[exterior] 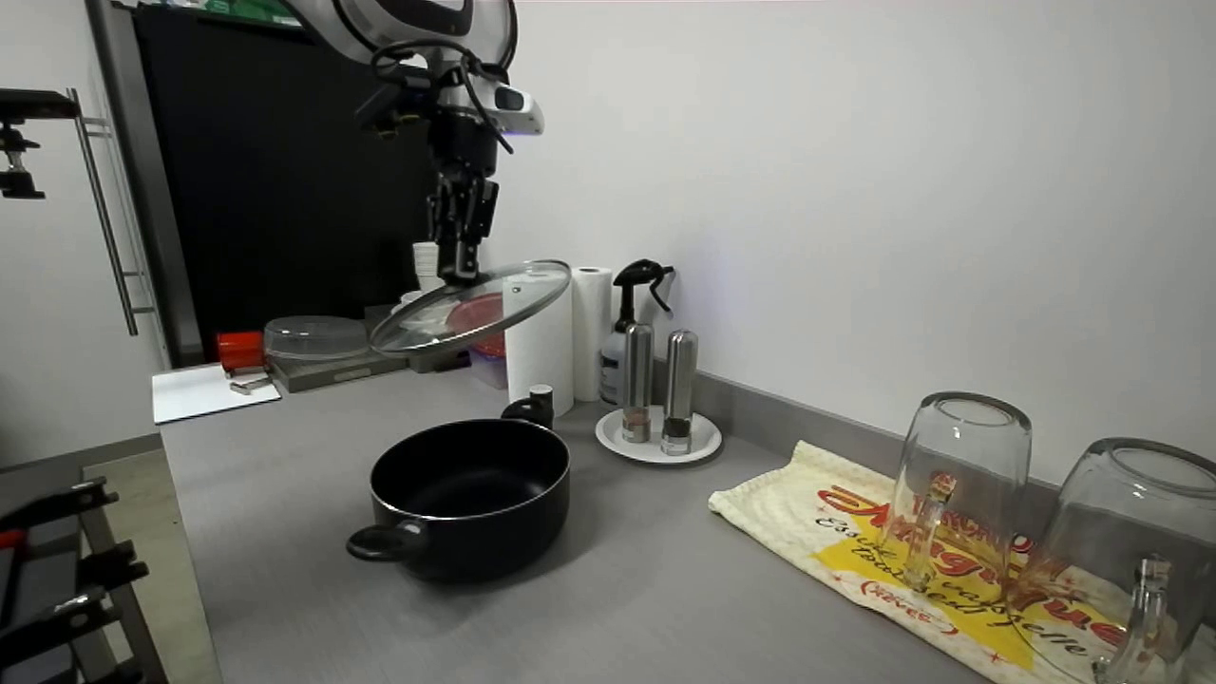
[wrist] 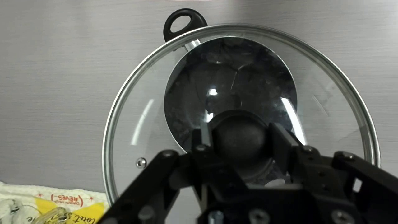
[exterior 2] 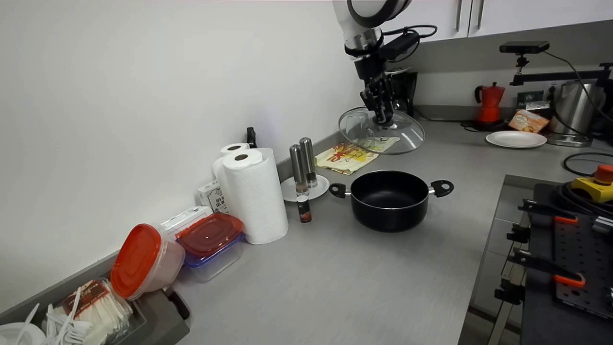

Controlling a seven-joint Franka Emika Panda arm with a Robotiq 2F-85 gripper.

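Note:
A round glass lid (exterior: 530, 294) with a metal rim hangs tilted in the air, above the black pot (exterior: 473, 536) and apart from it. My gripper (exterior: 461, 274) is shut on the lid's black knob (wrist: 240, 140), which shows between the fingers in the wrist view. The pot stands uncovered on the grey counter, its inside empty as far as I can see. In the second exterior view the lid (exterior 2: 405, 138) is up and behind the pot (exterior 2: 391, 212). Through the glass in the wrist view, part of the pot (wrist: 227, 71) and one handle (wrist: 201, 18) appear.
Two steel grinders (exterior: 679, 388) stand on a white plate (exterior: 707, 443) near the wall, with paper towel rolls (exterior 2: 255, 201) beyond. Upturned glass mugs (exterior: 969, 490) rest on a printed cloth (exterior: 787, 490). The counter in front of the pot (exterior 2: 322, 287) is clear.

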